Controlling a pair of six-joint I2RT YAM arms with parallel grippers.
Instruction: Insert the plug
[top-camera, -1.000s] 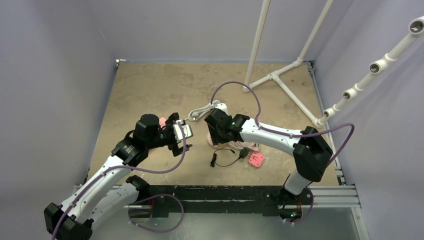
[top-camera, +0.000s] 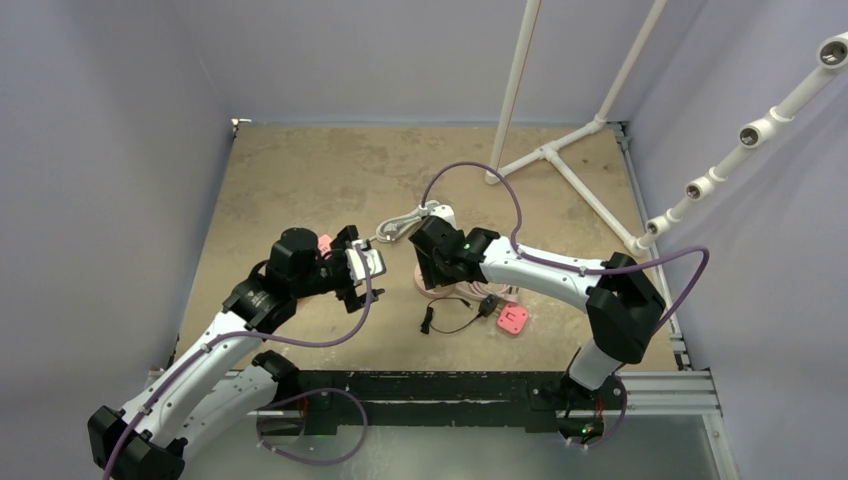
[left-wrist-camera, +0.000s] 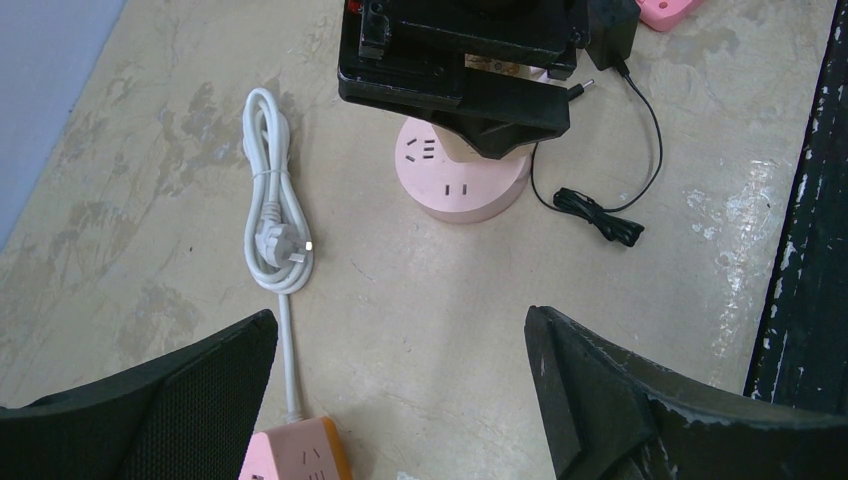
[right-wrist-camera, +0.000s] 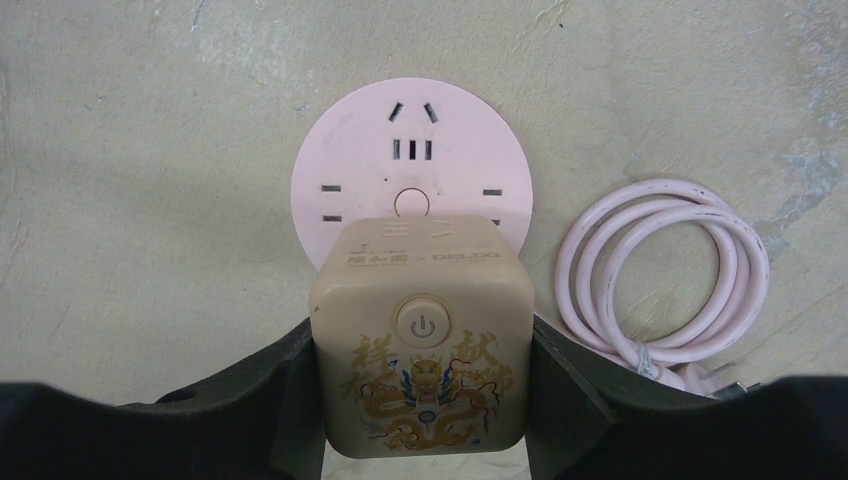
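A beige cube adapter with a dragon print (right-wrist-camera: 420, 375) sits over the near part of a round pink socket (right-wrist-camera: 412, 150), between the fingers of my right gripper, which is close around it; whether its prongs are in the slots is hidden. In the left wrist view the same socket (left-wrist-camera: 450, 185) is partly behind the right gripper's black body. My left gripper stands open with nothing between its fingers, facing the socket from the left.
A coiled pink cord (right-wrist-camera: 660, 280), a black adapter (left-wrist-camera: 612, 35) with its cable, a white coiled cord (left-wrist-camera: 255, 160), a pink-orange cube (left-wrist-camera: 300, 450) and a red-pink block (top-camera: 512, 318) lie around. White pipe framing (top-camera: 585, 195) stands at the right.
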